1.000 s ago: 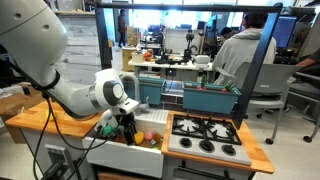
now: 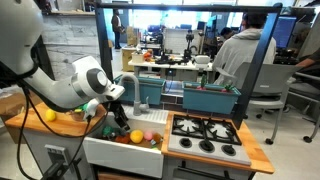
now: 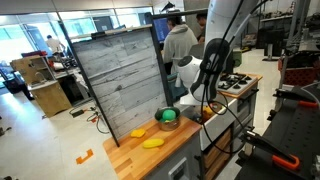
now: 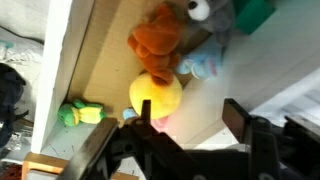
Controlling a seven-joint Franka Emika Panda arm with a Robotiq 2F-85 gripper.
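Over the white sink [image 2: 123, 155], my gripper points down with its fingers apart. Nothing shows held between them in the wrist view. Below lie soft toys: an orange-brown plush [image 4: 155, 42], a yellow ball-like toy [image 4: 155, 97] partly behind the left finger, and a green and yellow toy [image 4: 82, 113] toward the sink's edge. A light blue toy [image 4: 205, 60] and a grey one [image 4: 212, 12] lie toward the top. In exterior view 1 the gripper [image 2: 119, 116] is dark and small above the sink's left part.
A stove [image 2: 208, 135] stands right of the sink. The faucet [image 2: 138, 95] rises behind it, near blue bins [image 2: 208, 99] on the back ledge. On the other counter side sit a pot [image 3: 168, 115] with a green lump inside and a yellow item [image 3: 153, 143].
The arm has swung left and risen somewhat in exterior view 1. More of the toys in the sink now shows, including yellow and orange ones.
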